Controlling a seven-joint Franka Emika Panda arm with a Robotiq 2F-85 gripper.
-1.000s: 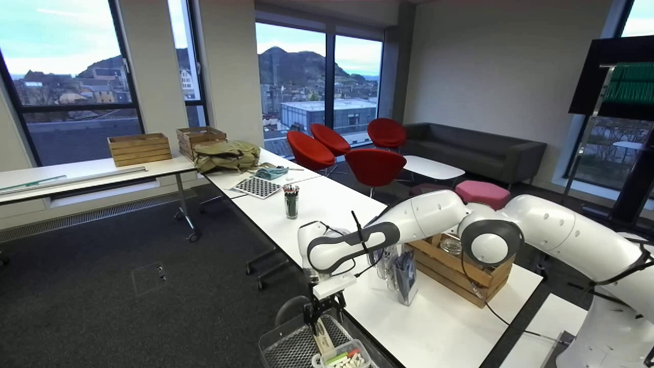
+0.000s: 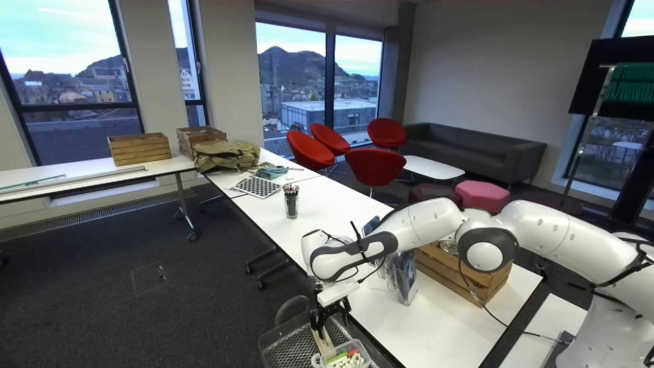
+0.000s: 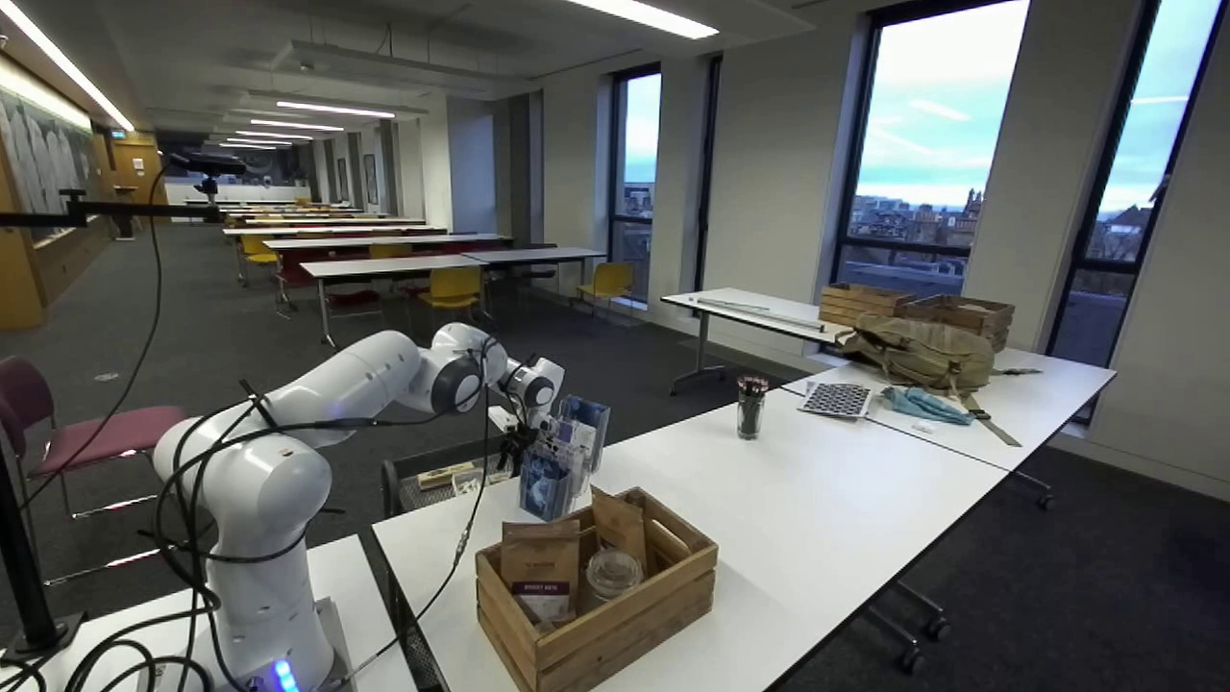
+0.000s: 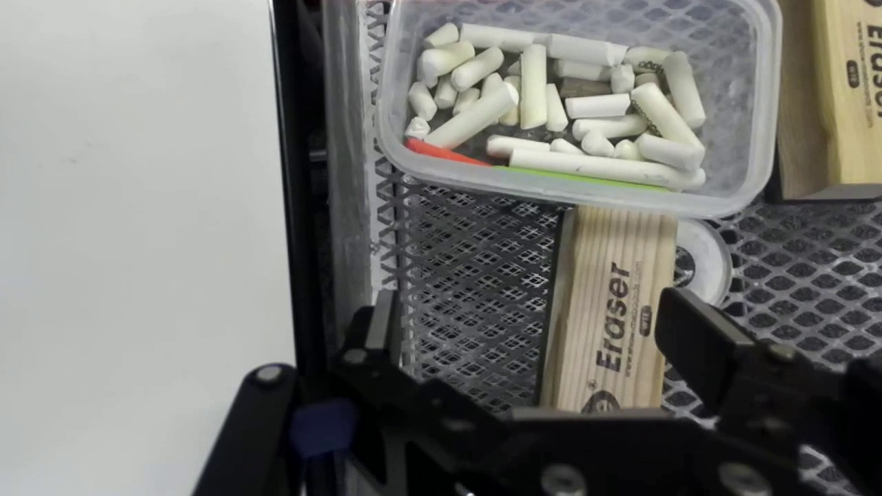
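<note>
My open gripper is over a black mesh tray. A pale wooden eraser lies below it in the wrist view, between the spread fingers and closer to the right-hand one. The gripper's body covers the eraser's lower end. Against its upper end stands a clear plastic tub holding several white chalk pieces, plus a red and a green stick. Another wooden eraser shows at the upper right. From exterior view 1 the gripper appears low over the tray, beside the table edge.
The white table borders the tray on the left in the wrist view. A pale ring lies beside the eraser. On the table stand leaflet holders, a wooden crate and a glass of pencils. The table's middle is mostly clear.
In exterior view 1 the arm and gripper have come down and shifted slightly right, closer to the eraser and tub. The objects in the tray look unmoved.
</note>
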